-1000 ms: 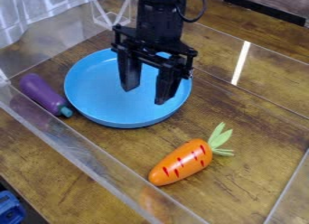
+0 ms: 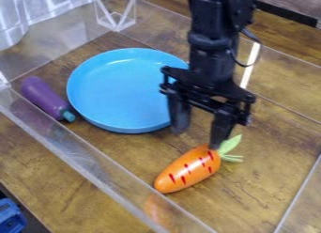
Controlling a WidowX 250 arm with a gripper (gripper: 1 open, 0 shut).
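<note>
The black gripper (image 2: 204, 119) hangs open, slightly blurred, just above the orange carrot toy (image 2: 189, 171) with pale green leaves, its fingers spread to left and right. The carrot lies on the wooden table (image 2: 251, 204) at lower centre. A blue plate (image 2: 107, 86) lies behind and left of the gripper, partly covered by it. A purple eggplant-like toy (image 2: 45, 98) lies at the far left.
Clear plastic walls (image 2: 88, 176) run along the left and front. Bare table lies to the right of the carrot and at the lower left. A blue object (image 2: 7, 216) shows at the bottom left corner.
The gripper has moved down and to the right, from over the plate toward the carrot. The carrot, plate and purple toy have not moved.
</note>
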